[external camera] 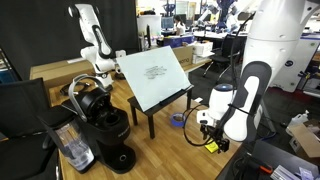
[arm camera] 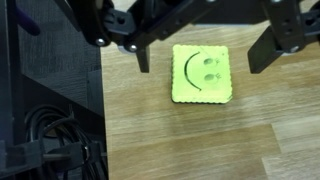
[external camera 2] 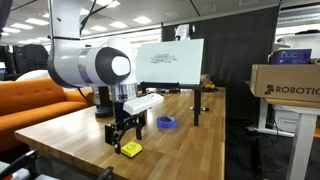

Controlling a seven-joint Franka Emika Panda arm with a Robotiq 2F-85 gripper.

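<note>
A yellow square sponge [arm camera: 202, 74] with a cut-out smiley face lies flat on the wooden table, near its edge. In the wrist view, the two fingers [arm camera: 265, 50] of my gripper stand wide apart, one on either side of the sponge in the picture. Nothing is held between them. From the second exterior view, the gripper [external camera 2: 126, 135] hangs low, just above and beside the sponge [external camera 2: 131, 150]. The first exterior view shows only part of the sponge [external camera: 212, 147], below the white arm.
A blue ring-shaped object [external camera 2: 166, 122] sits farther back, near the whiteboard [external camera 2: 172, 62] on its dark stand. A black coffee machine [external camera: 104, 118] stands at the other side. The table between is largely clear.
</note>
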